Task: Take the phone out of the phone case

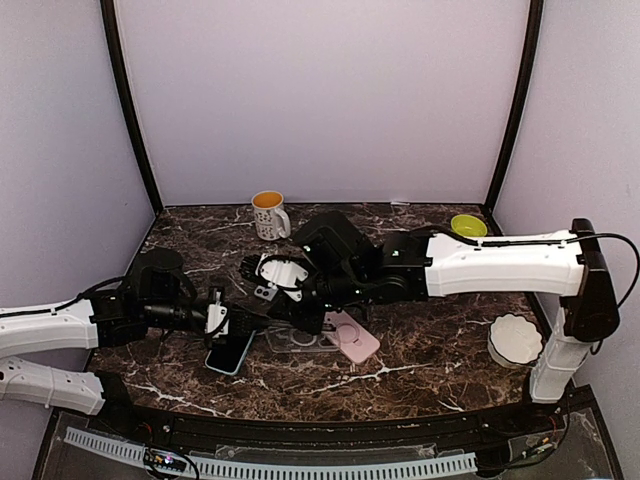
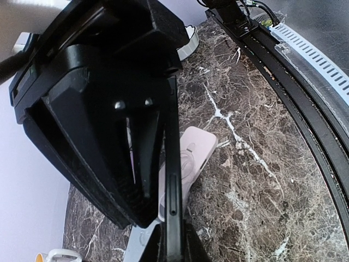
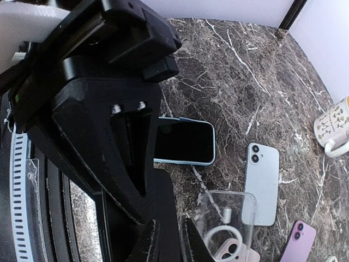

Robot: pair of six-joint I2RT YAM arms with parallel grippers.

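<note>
A dark phone point(image 2: 173, 164), seen edge-on in the left wrist view, stands between the shut fingers of my left gripper. Its dark face rises behind the fingertips in the right wrist view. The clear phone case point(image 3: 210, 213), with a white ring, shows just right of my right gripper, which appears shut on its near edge; the exact contact is hidden. From above, the case point(image 1: 303, 342) spreads out beside the two grippers and looks empty. Case and phone appear apart, though the arms cover much of the phone.
Lying on the marble table are a pink phone point(image 1: 357, 340), a teal-edged black phone point(image 1: 228, 355), a silver phone point(image 3: 262, 185) and a purple phone point(image 3: 298, 243). A mug point(image 1: 270, 215) stands at the back, a white bowl point(image 1: 515, 340) at right. The front right is clear.
</note>
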